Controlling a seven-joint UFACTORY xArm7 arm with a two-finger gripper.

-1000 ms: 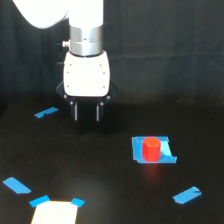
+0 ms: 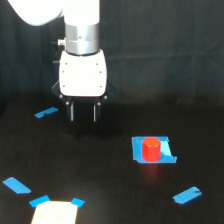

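Observation:
My gripper (image 2: 84, 112) hangs over the back left part of the dark table, pointing down. Its two fingers (image 2: 72, 111) are spread, and nothing shows between them. A small red block or cylinder (image 2: 151, 150) stands on a blue-taped, light-blue patch (image 2: 137, 143) to the right, well apart from the gripper and nearer the camera.
At the front left edge sits a pale, cream-coloured object (image 2: 54, 213), cut off by the frame, with blue tape (image 2: 39, 201) at its corners. Blue tape strips lie at the left (image 2: 16, 186) and at the lower right (image 2: 187, 195). The middle of the table is clear.
The arm and gripper have shifted slightly to the left, with the fingers still apart. The red object and the tape have stayed where they were.

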